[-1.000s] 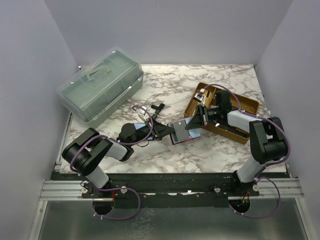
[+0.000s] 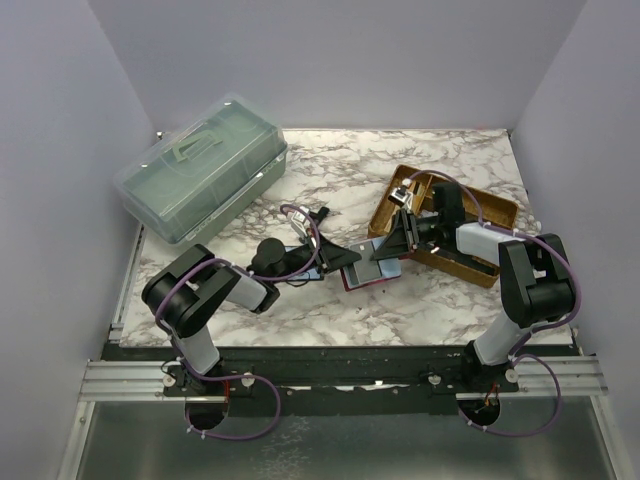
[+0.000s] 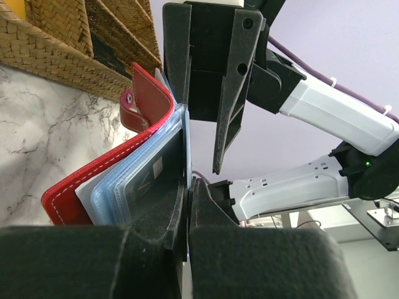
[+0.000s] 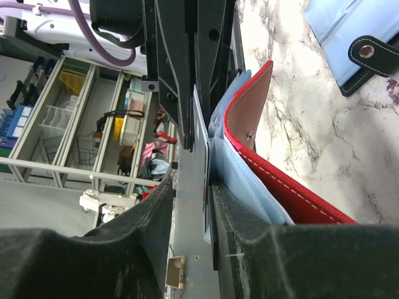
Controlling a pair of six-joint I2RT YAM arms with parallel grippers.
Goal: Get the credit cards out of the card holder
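The red card holder (image 3: pixel 75 187) stands in mid-air between the grippers, with blue plastic sleeves (image 4: pixel 246 187) and a grey card (image 2: pixel 364 267) in it. My left gripper (image 2: pixel 344 258) reaches it from the left, fingers shut at the sleeves' edge; in the left wrist view its tips meet beside the cards. My right gripper (image 2: pixel 393 245) is at the holder from the right, its fingers apart in the left wrist view; in the right wrist view they reach round the sleeves' edge, and what lies between them is partly hidden.
A woven basket with compartments (image 2: pixel 485 203) is behind the right gripper. A lidded plastic box (image 2: pixel 200 165) fills the back left. A blue item with a black snap strap (image 4: pixel 343 31) lies under the left arm. Marble surface is clear at back centre and front.
My left gripper and arm have shifted slightly right and toward the back in the top view. The right arm shows little change.
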